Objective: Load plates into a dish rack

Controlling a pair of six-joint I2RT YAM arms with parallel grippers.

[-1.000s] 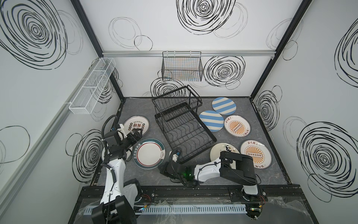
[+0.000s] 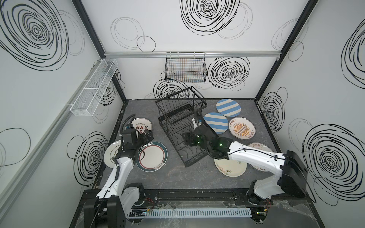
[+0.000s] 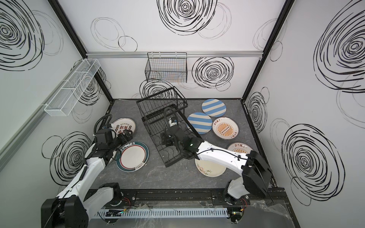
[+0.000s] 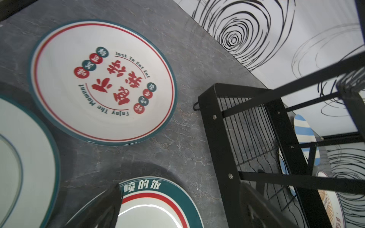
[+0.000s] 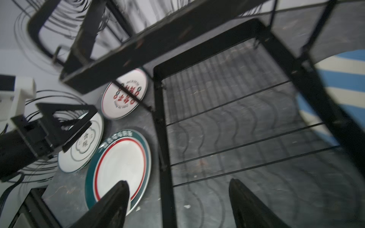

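The black dish rack (image 2: 178, 149) stands mid-table with no plate visible in its slots. My left gripper is open and empty above the left plates: the red-lettered plate (image 4: 102, 57), the teal-rimmed plate (image 2: 152, 166) and another white plate (image 4: 19, 190). My right gripper is over the rack, its fingers apart with nothing seen between them; the right wrist view is blurred. On the right lie two striped plates (image 2: 228, 106), two orange-patterned plates (image 2: 241, 128) and a cream plate (image 2: 228, 169).
A black wire basket (image 2: 186, 70) hangs on the back wall and a white basket (image 2: 91, 91) on the left wall. Bare table (image 2: 178, 178) shows in front of the rack.
My right arm has swung up and rightward from the front of the table to over the rack. My left gripper has shifted slightly rightward.
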